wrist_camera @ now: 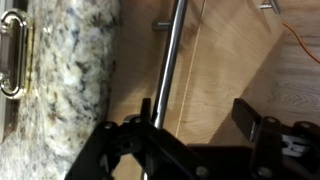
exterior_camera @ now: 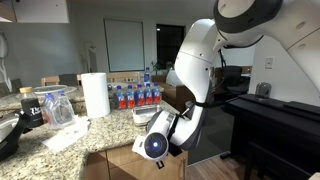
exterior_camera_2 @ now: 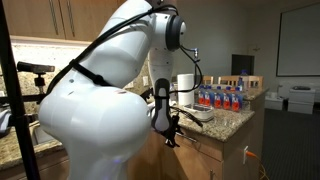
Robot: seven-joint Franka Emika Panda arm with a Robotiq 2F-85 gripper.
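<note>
My gripper is in front of the wooden cabinet below the counter, its two fingers well apart. A long metal bar handle [wrist_camera: 173, 55] runs through the wrist view and passes close by the left finger [wrist_camera: 148, 108]. Whether they touch, I cannot tell. The right finger [wrist_camera: 242, 112] lies over the wooden front [wrist_camera: 210, 60], clear of the bar. In exterior view 1 the gripper [exterior_camera: 160, 160] hangs at the counter's front edge, its fingertips small and dark. The second exterior view shows the gripper [exterior_camera_2: 172, 138] facing the drawer fronts.
The granite counter edge [wrist_camera: 80, 70] lies close on the left in the wrist view. On the counter stand a paper towel roll [exterior_camera: 96, 95], several blue bottles [exterior_camera: 135, 98], a dish rack [exterior_camera: 145, 112] and a dark bottle [exterior_camera: 29, 107]. Open floor [exterior_camera: 215, 167] shows at the right.
</note>
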